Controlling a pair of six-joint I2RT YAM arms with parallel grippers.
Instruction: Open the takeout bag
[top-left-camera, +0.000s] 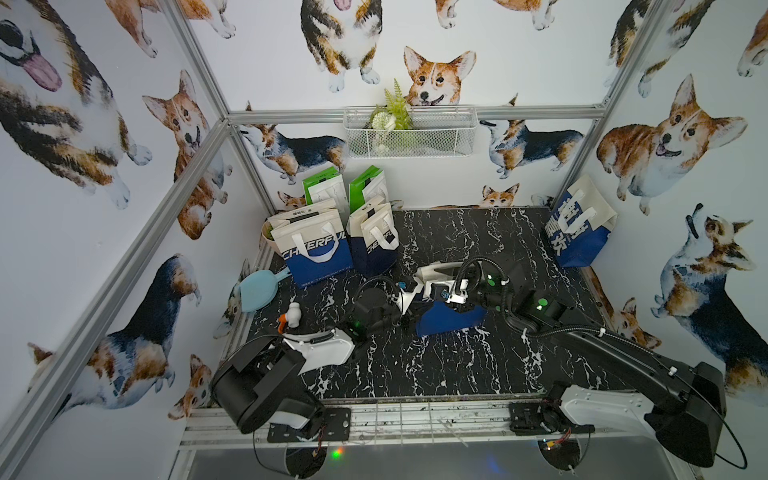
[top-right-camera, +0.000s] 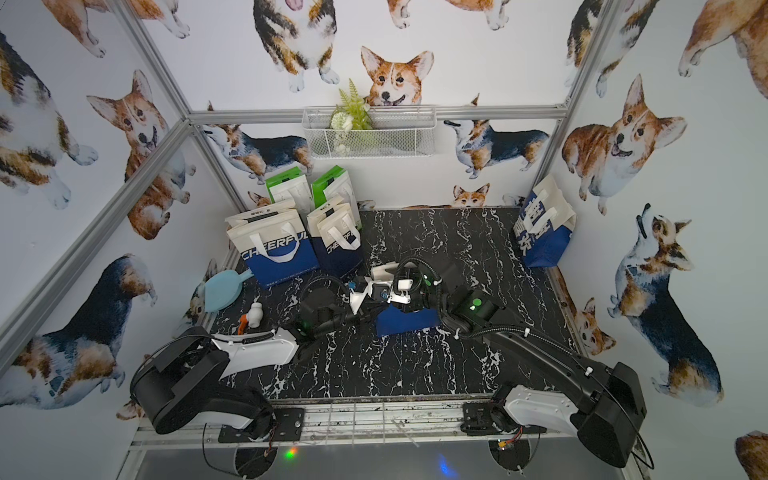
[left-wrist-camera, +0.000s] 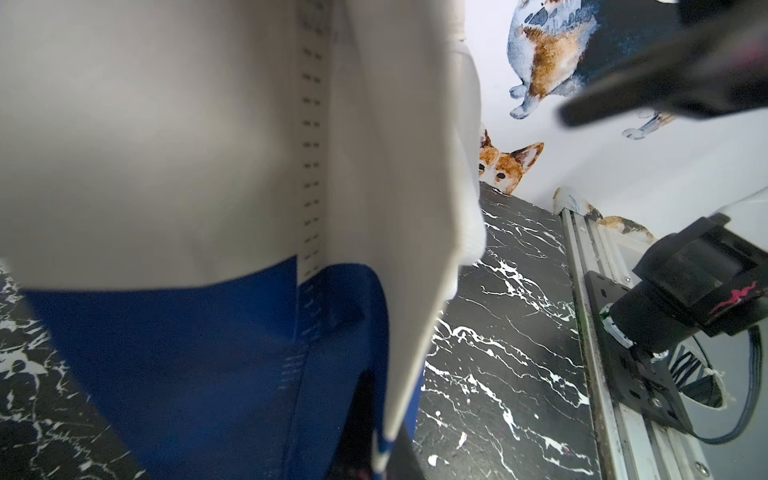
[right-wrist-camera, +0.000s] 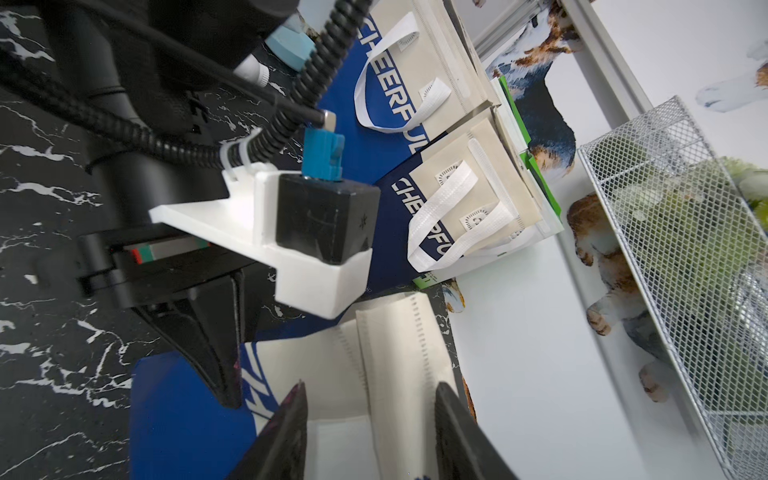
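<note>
The takeout bag, cream above and blue below (top-left-camera: 452, 318), stands upright mid-table; the right arm hides much of its front in the top views. My left gripper is shut on the bag's side edge, high on the blue part, with the thin fold between its fingertips. From the right wrist view, one left finger (right-wrist-camera: 209, 352) lies against the blue side. Over the cream top of the bag (right-wrist-camera: 400, 360), my right gripper is open, its two fingers spread across the upper panel. Whether they touch the paper I cannot tell.
Several other bags (top-left-camera: 320, 248) stand at the back left, and another (top-left-camera: 580, 228) at the back right. A blue dustpan-like item (top-left-camera: 257, 289) and a small white-and-orange object (top-left-camera: 291, 316) lie at the left. Clear table (top-left-camera: 480, 232) lies behind the bag.
</note>
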